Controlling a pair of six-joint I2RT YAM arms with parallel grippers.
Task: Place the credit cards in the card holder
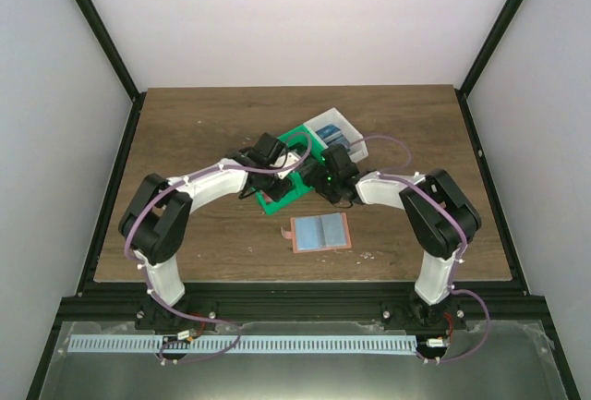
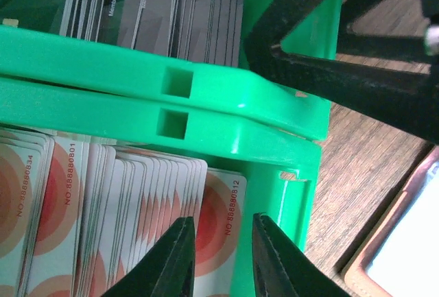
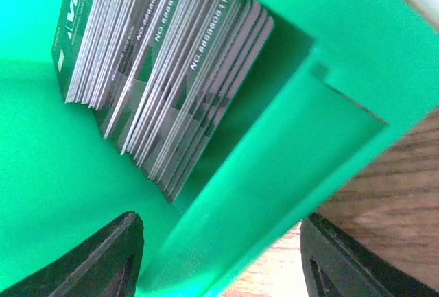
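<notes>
The green trays (image 1: 295,199) lie under both grippers. In the left wrist view, red-and-white cards (image 2: 65,208) stand packed in the near tray, with one card (image 2: 218,225) leaning at the row's right end. My left gripper is open above that end, its fingers apart and no card visibly gripped. Dark grey-green cards (image 3: 164,70) fill the other tray. Around that tray's green wall (image 3: 236,194), my right gripper is open, with a finger to either side; contact cannot be told. The pink-edged card holder (image 1: 320,232) lies open nearer the front.
A white tray (image 1: 355,141) with blue cards (image 1: 332,134) stands behind the green ones. Both arms are close together over the trays. Bare wooden table (image 1: 212,243) lies to the left and in front.
</notes>
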